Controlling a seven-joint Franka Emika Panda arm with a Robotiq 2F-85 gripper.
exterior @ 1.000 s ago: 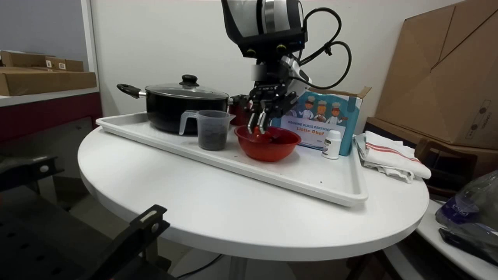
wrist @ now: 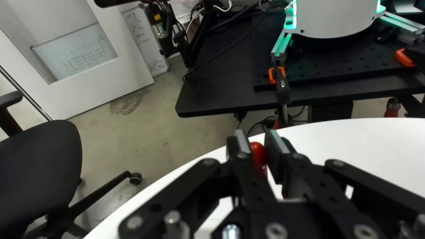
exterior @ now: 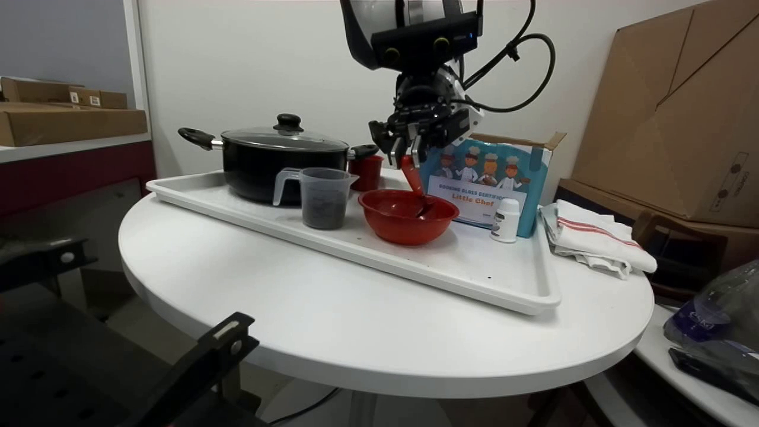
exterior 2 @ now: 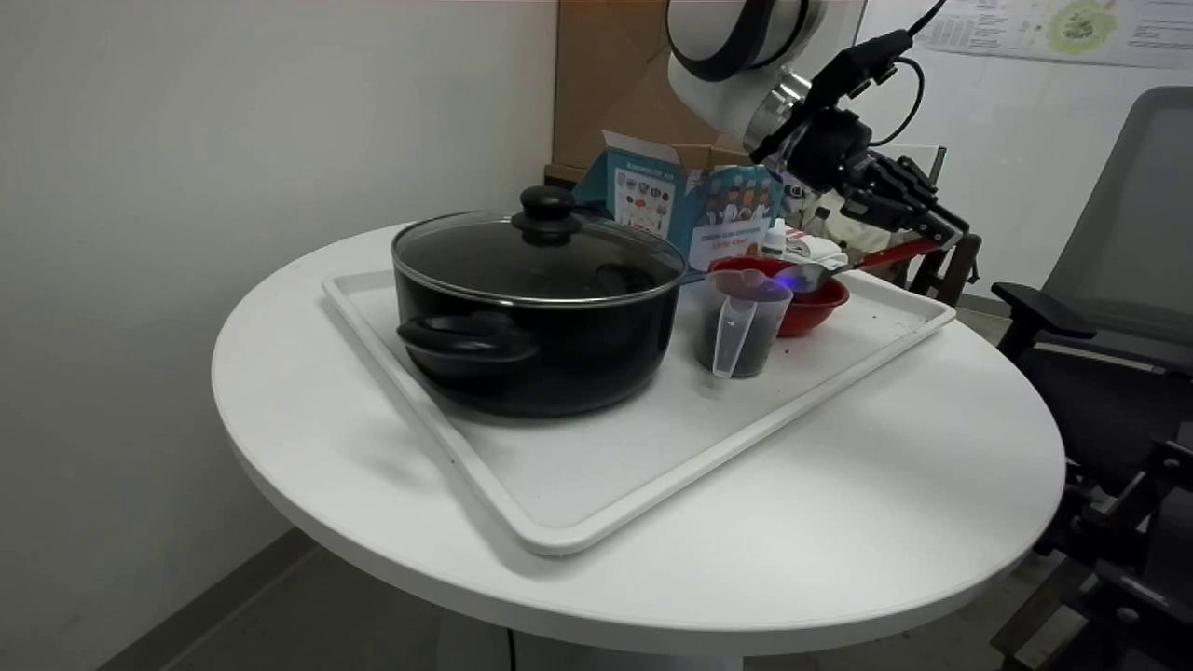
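Note:
A spoon with a red handle (exterior: 413, 173) is pinched near the handle's end by my gripper (exterior: 407, 150), which is shut on it. From there it slants down toward a red bowl (exterior: 407, 226) on the white tray. In the second exterior view the spoon's dark head (exterior 2: 807, 276) shows at the level of the bowl's (exterior 2: 807, 317) rim, behind the measuring cup; whether it touches the bowl I cannot tell. In the wrist view a bit of red handle (wrist: 259, 154) is visible between the fingers.
On the tray (exterior 2: 610, 522) stand a lidded black pot (exterior 2: 539, 347), a clear measuring cup (exterior: 325, 199), a red cup (exterior: 367, 174), a white bottle (exterior: 506, 220) and a printed box (exterior: 485, 181). A folded towel (exterior: 596, 235) lies to the right. The table's front (exterior: 320, 313) is clear.
My gripper has risen from low over the bowl and shifted slightly right. The spoon's handle has come up with it and now stands above the rim.

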